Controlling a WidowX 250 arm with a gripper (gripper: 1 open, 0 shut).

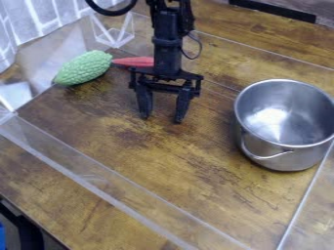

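Observation:
The black gripper (162, 105) hangs low over the middle of the wooden table, its two fingers apart, and nothing shows between them. A green corn-like toy (81, 68) lies at the back left. A red elongated object (131, 62) lies behind the gripper, partly hidden by it. A steel pot (280, 122) stands on the right, apart from the gripper.
Clear plastic walls (98, 171) edge the work area. The front and centre of the wooden table (177, 186) are bare.

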